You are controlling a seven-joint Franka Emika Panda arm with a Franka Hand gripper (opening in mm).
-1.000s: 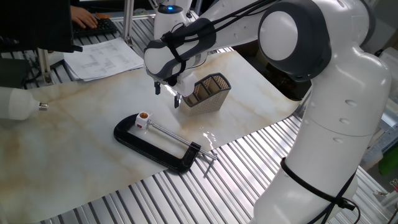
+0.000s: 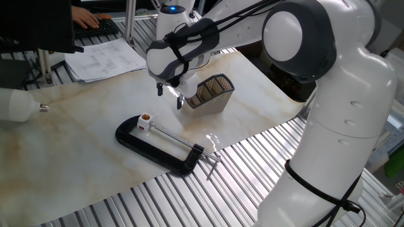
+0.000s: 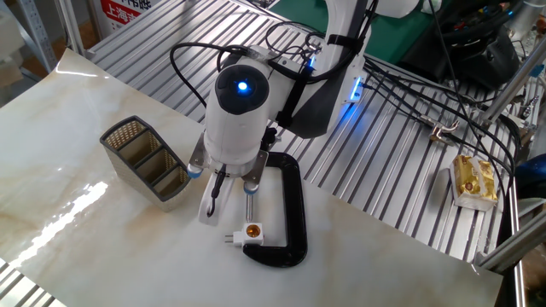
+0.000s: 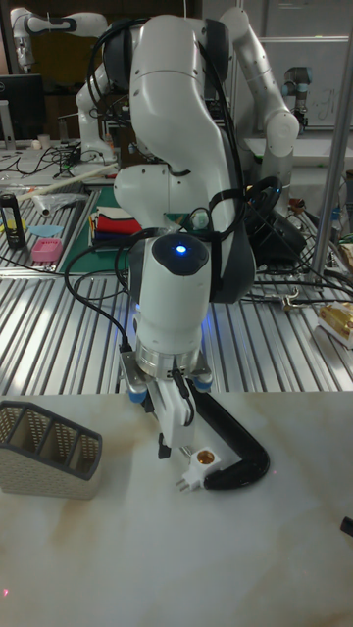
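Note:
In exterior view 1 my gripper (image 2: 169,96) hangs above the marbled sheet, its two dark fingertips (image 2: 179,103) apart with nothing between them. A black C-clamp (image 2: 151,150) lies flat on the sheet, its screw handle reaching over the metal slats. At the end of the clamp's screw sits a small white lamp socket (image 3: 248,234) with plug pins and a coppery inside, within the clamp's jaw. A white bulb (image 2: 17,105) with a metal screw base shows at the left edge of exterior view 1. The gripper is above and apart from clamp and socket.
A beige compartment basket (image 2: 211,101) with a dark rim stands near the gripper; its compartments look empty. Papers (image 2: 104,60) lie at the back by a person's hand on a keyboard. A gold-and-white block (image 3: 473,182) rests on the slats. The sheet's left half is largely clear.

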